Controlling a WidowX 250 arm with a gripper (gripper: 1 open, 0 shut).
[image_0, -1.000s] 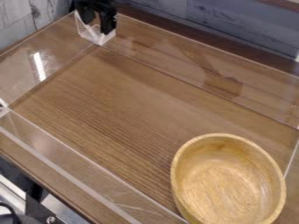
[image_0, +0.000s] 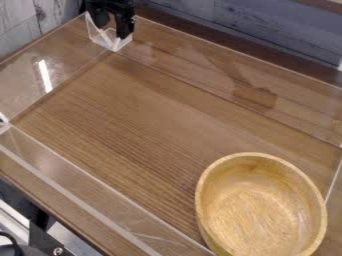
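At the far upper left of the camera view, my dark gripper (image_0: 110, 20) is over a small whitish, translucent object (image_0: 110, 40) near the table's back left corner. The two overlap, and I cannot tell whether the fingers are open, shut or holding it. A large pale yellow bowl (image_0: 261, 205), empty, sits at the near right.
The wooden tabletop (image_0: 160, 120) is bare and clear across the middle. A dark raised edge runs along the back. A clear strip lines the left side, with cables or dark parts beyond it at the lower left.
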